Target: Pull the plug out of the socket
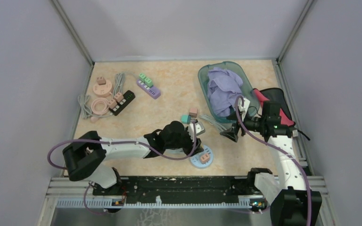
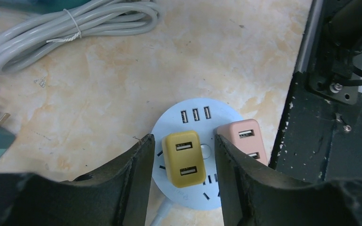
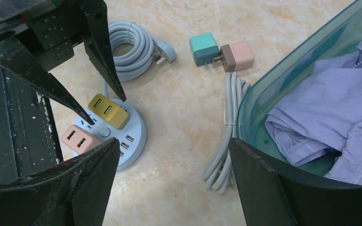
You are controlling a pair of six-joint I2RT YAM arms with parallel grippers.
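Observation:
A round pale-blue socket [image 2: 172, 115] lies flat on the table with a yellow plug [image 2: 184, 162] and a pink plug [image 2: 247, 136] seated on it. My left gripper is open over the socket, one finger on either side of the yellow plug. Gaps show between the plug and both fingers in the left wrist view. From the right wrist view, the left fingertips [image 3: 119, 89] flank the yellow plug [image 3: 109, 112] from above. Off to the right, near the bin, my right gripper [image 1: 228, 126] stands open and empty.
A teal plug [image 3: 204, 46] and a pink-brown plug [image 3: 238, 55] lie behind the socket. A bundled grey cable [image 3: 228, 122] rests beside the green bin [image 3: 283, 75], which holds purple cloth. Power strips [image 1: 122, 102] occupy the back left.

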